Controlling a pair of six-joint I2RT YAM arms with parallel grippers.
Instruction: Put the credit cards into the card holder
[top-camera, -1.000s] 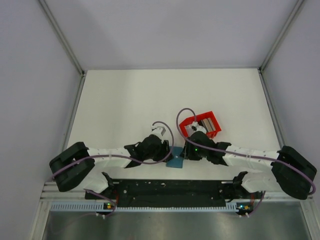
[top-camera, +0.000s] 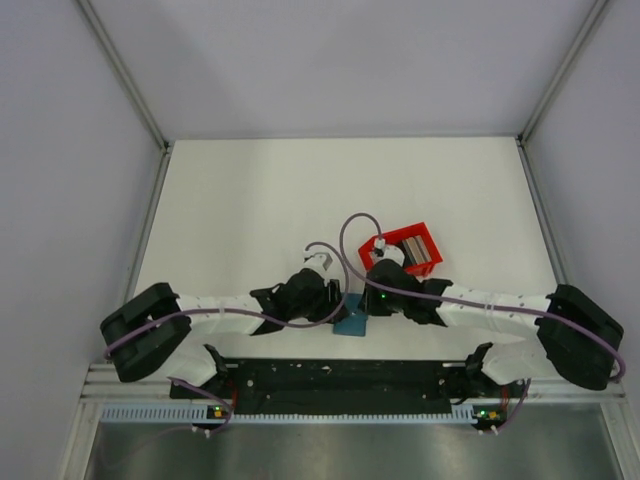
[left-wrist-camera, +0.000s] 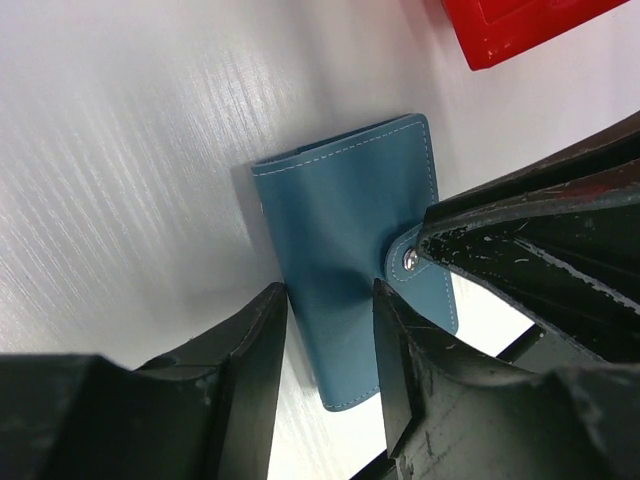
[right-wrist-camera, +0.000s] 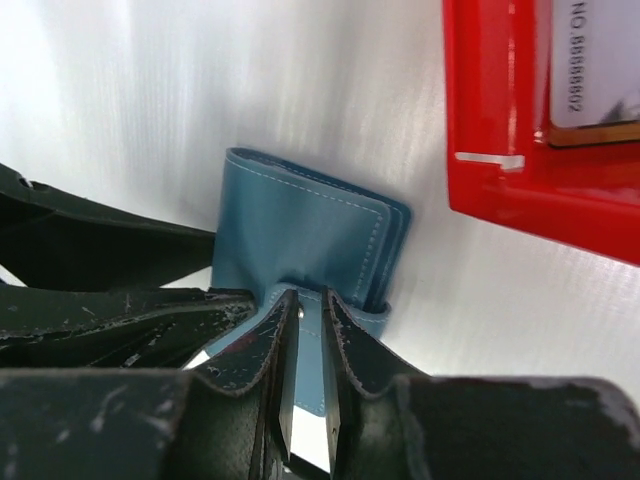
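The blue card holder lies on the table between the two arms, its snap flap facing up. My left gripper is part open at its left edge: one finger is beside that edge, the other over the face. From the opposite side, my right gripper comes down over the flap and its metal snap, its tips a narrow gap apart. Whether they touch the flap is unclear. The credit cards stand in the red box behind the right gripper; one printed card shows in the right wrist view.
The two grippers are very close together over the holder, with little room between them. Light purple cables loop up above both wrists. Bare white table stretches across the left and back.
Over the last second the right arm has shifted slightly left, closer to the holder and the left gripper. Left arm, holder and red box look nearly the same.
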